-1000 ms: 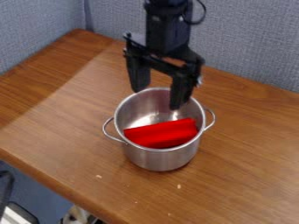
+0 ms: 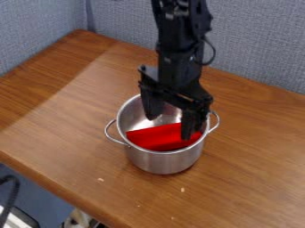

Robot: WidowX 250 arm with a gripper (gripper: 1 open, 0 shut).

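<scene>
A steel pot (image 2: 161,157) with two side handles stands on the wooden table, with a red, elongated object (image 2: 158,137) lying inside it. My black gripper (image 2: 170,116) hangs low over the pot, open, its two fingers reaching into the pot's mouth on either side, above and just behind the red object. Whether the right finger touches the red object is hard to tell.
The wooden table (image 2: 71,116) has free room left and right of the pot. Grey padded walls stand behind it. Below the table's near left edge, a dark cable and some small items show.
My gripper has come down and toward the viewer, from above the pot's back rim into its mouth over the red object. The pot has stayed about in place.
</scene>
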